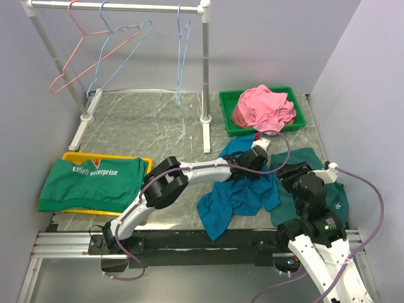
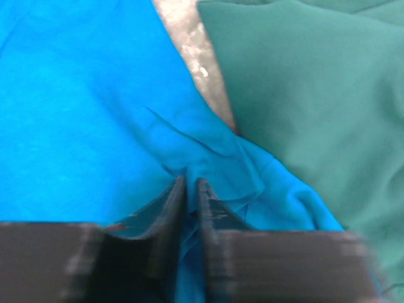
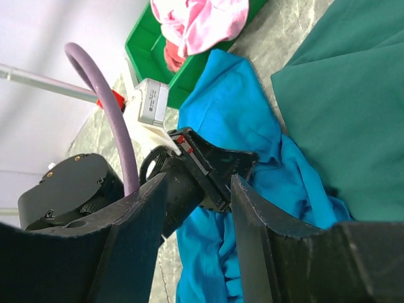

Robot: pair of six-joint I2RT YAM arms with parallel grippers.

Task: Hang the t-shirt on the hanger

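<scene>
The blue T-shirt [image 1: 233, 202] lies crumpled on the surface. My left gripper [image 1: 255, 167] is down on it; in the left wrist view, its fingertips [image 2: 177, 196] stand close together in the fabric, and whether they pinch it is unclear. My right gripper [image 1: 293, 170] hovers over the dark teal cloth [image 3: 334, 126], at the right of the blue shirt. In the right wrist view its fingers frame the left gripper and blue shirt; I cannot tell whether anything is between them. Pink [image 1: 82, 38] and blue hangers [image 1: 180, 69] hang from the rail [image 1: 139, 8].
A green basket [image 1: 227, 117] with pink cloth [image 1: 265, 107] is at the back right. A yellow tray [image 1: 88, 155] with a green cloth [image 1: 88, 186] is at the left. The surface under the rail is clear.
</scene>
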